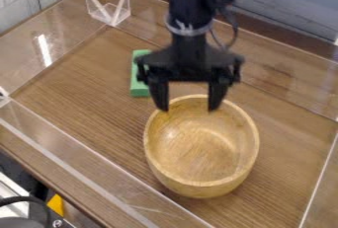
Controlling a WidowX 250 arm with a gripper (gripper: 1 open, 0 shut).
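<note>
My black gripper [196, 84] hangs in the centre of the camera view, blurred, just above the back rim of a round wooden bowl [199, 148]. Its fingers are spread apart, with nothing visible held between them. The bowl looks empty. A green block [140, 74] lies on the table behind and left of the bowl, partly covered by the arm.
The wooden table [73, 104] is clear to the right of the bowl, with a transparent plastic object at the back left. Its edge runs along the lower left, with a dark cable and a small yellow item there. A pale wall stands at the back.
</note>
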